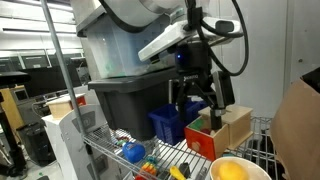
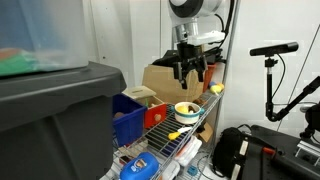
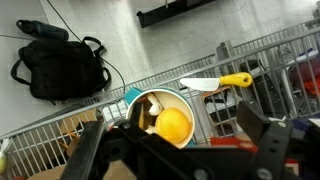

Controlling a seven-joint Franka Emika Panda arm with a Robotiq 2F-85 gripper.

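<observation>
My gripper (image 1: 203, 114) hangs above the wire shelf, its fingers spread wide with nothing between them. In the wrist view a white bowl (image 3: 188, 106) shows just beyond the fingertips, holding a yellow round thing (image 3: 173, 125) and a few smaller items. Exterior view 1 puts that bowl (image 1: 257, 170) at the lower right, with the yellow thing (image 1: 232, 171) in it. A knife with a yellow handle (image 3: 236, 80) and white blade lies on the wires near the bowl. The gripper (image 2: 193, 77) is above the bowl in exterior view 2.
A red box (image 1: 201, 140), a wooden box (image 1: 237, 128) and a blue bin (image 1: 172, 123) stand behind the bowl. Large dark bins (image 2: 60, 125) fill the left side. A blue object (image 2: 140, 168) lies on the rack; a black backpack (image 3: 62, 70) is on the floor.
</observation>
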